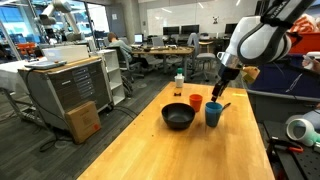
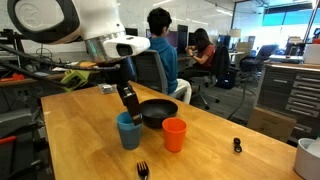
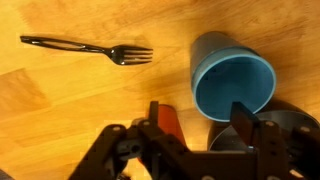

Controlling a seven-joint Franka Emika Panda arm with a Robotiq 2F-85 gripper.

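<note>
A blue cup stands upright on the table, a lighter blue piece showing at its mouth in exterior view 2; it looks like one cup nested inside another. My gripper is directly above, its fingers apart. One fingertip overlaps the cup's near rim in the wrist view, and the other lies outside the cup, with nothing visibly clamped between them. In exterior view 1 the blue cup sits below the gripper. Whether a finger still touches the rim cannot be told.
A red cup and a black bowl stand close to the blue cup. A fork lies on the table nearby. The wooden table's near-left part is clear.
</note>
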